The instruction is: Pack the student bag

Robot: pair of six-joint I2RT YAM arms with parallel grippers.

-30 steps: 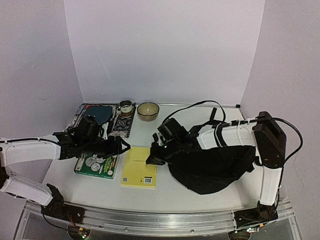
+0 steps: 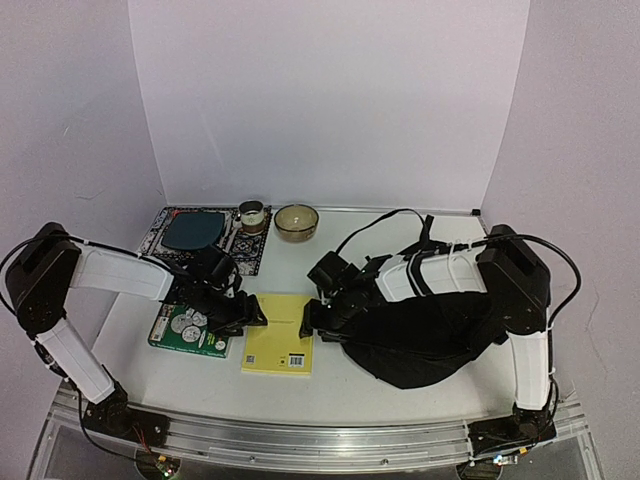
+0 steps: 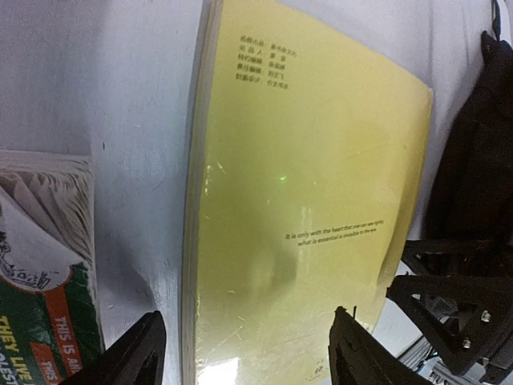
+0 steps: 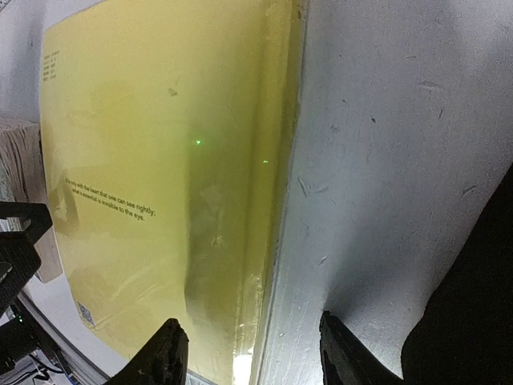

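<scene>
A yellow book (image 2: 277, 350) lies flat on the table between the two arms. My left gripper is open over its left edge, one finger beyond the page-edge side and the other above the cover. On the opposite side, my right gripper stands open across the right edge, one finger over the cover and one over bare table. Nothing sits between either pair of fingertips that I can see as gripped. The black bag (image 2: 410, 350) lies at the right, its mouth partly hidden under the right arm.
A green book (image 2: 190, 332) lies left of the yellow one, partly under the left arm. At the back are a patterned mat (image 2: 250, 255), a dark blue flat item (image 2: 193, 230), a cup (image 2: 252, 216) and a glass bowl (image 2: 296, 222). The front table strip is clear.
The left gripper has come rightward and forward to the yellow book's left edge. The right arm has shifted slightly, its gripper now at the book's right edge. The book has not moved.
</scene>
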